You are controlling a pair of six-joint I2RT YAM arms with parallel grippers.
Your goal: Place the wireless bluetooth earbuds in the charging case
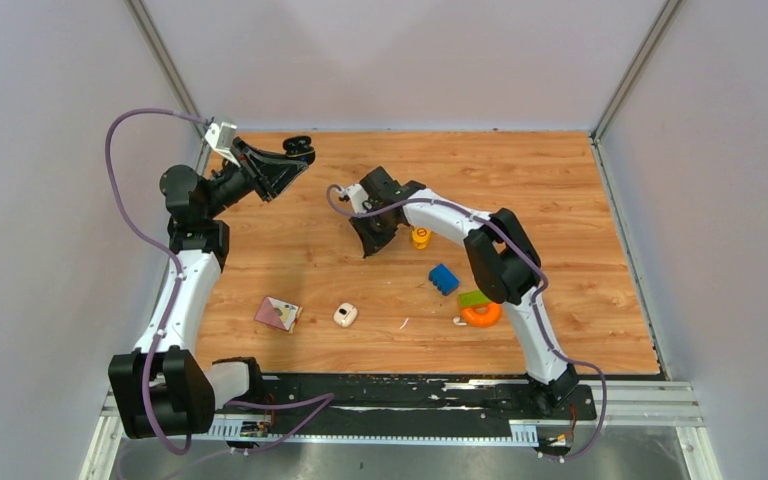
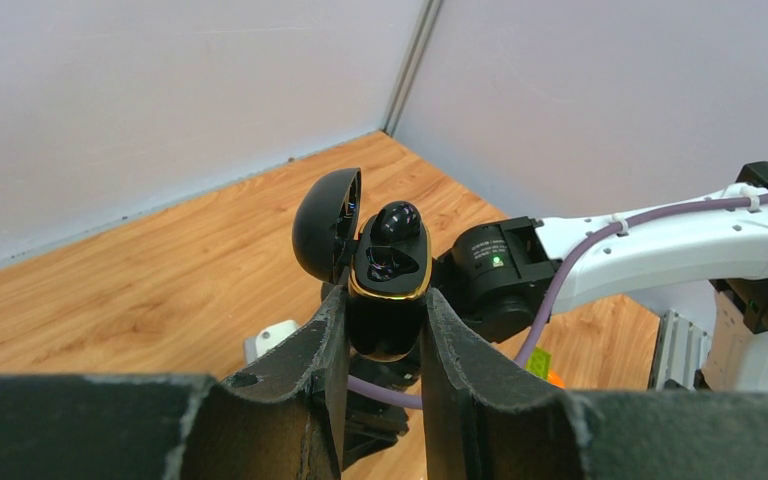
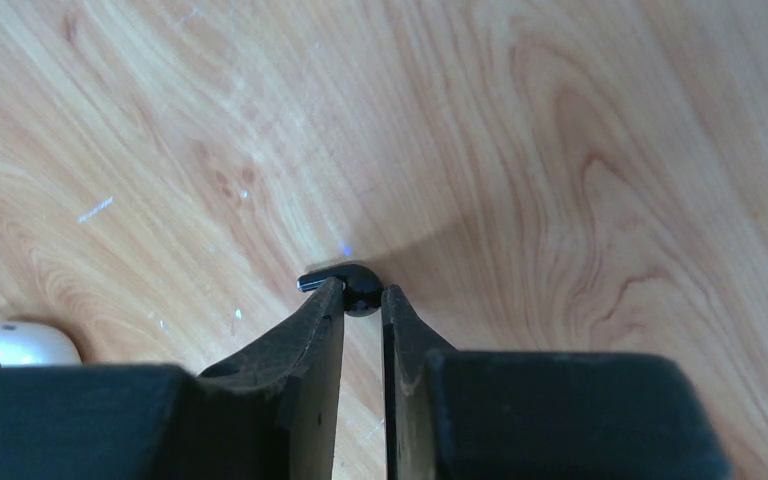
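Observation:
My left gripper is shut on an open black charging case (image 2: 388,268) with a gold band, held up at the back left in the top view (image 1: 299,149); one black earbud shows in it. My right gripper is low over the wood at the middle, its fingertips at a loose black earbud (image 3: 357,280) lying on the table. A small gap shows between the right fingers, with the earbud at their tips; whether they grip it is unclear.
A white case (image 1: 345,314), a box of playing cards, a blue brick (image 1: 444,279), a yellow piece (image 1: 421,240), a green block (image 1: 472,297) and an orange ring (image 1: 481,316) lie on the table (image 1: 580,200). The back right is clear.

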